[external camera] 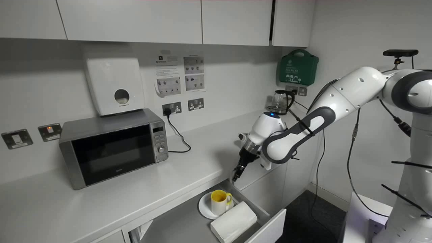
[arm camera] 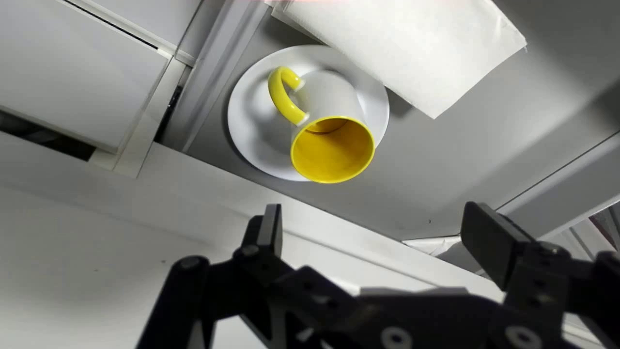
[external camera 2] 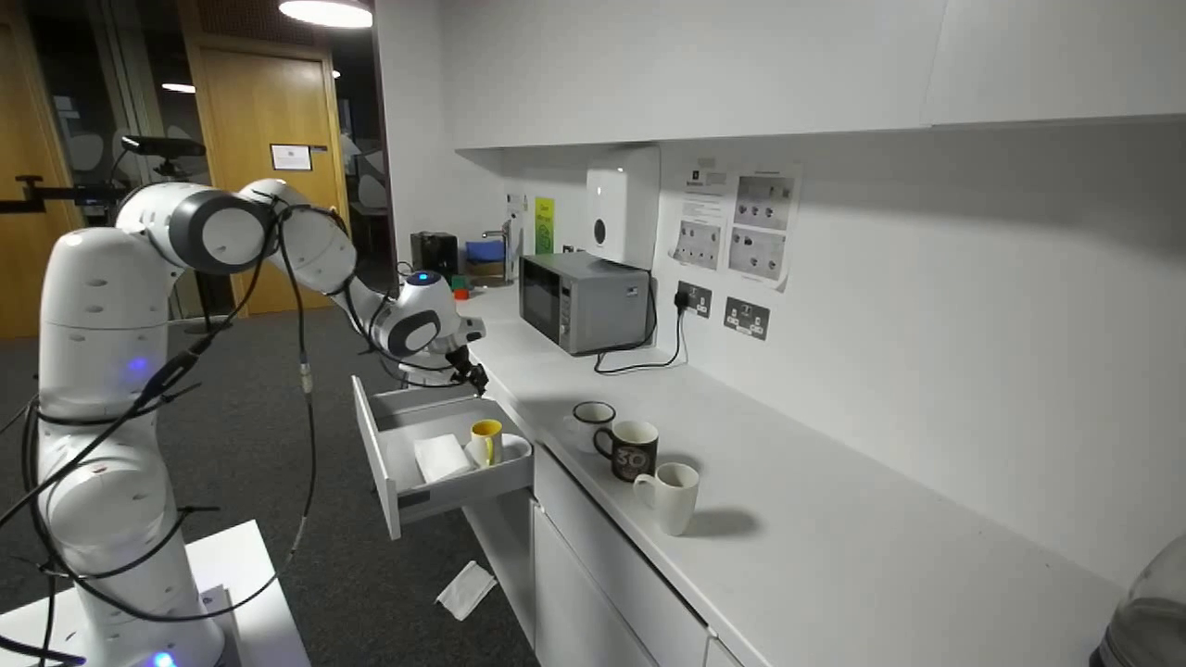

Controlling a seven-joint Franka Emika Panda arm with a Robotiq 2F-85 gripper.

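Inside the pulled-out drawer (external camera: 174,226), a white mug with a yellow inside and handle (arm camera: 334,142) stands on a white saucer (arm camera: 255,134). Beside them lies a white folded paper bundle (external camera: 233,222). My gripper is open in the wrist view, its dark fingers spread wide with nothing between them. It hovers near the counter's front edge at the drawer's back corner, clear of the mug. In exterior view 2 the same mug (external camera 2: 485,441) shows in the drawer, with the gripper (external camera 2: 479,385) above the drawer's far side.
Several mugs, among them a white mug (external camera 2: 672,497) and a black mug (external camera 2: 629,449), stand on the counter (external camera 2: 845,500) near its front edge. A microwave (external camera: 117,145) and a glass coffee pot (external camera: 279,101) occupy the back. Counter between them is clear.
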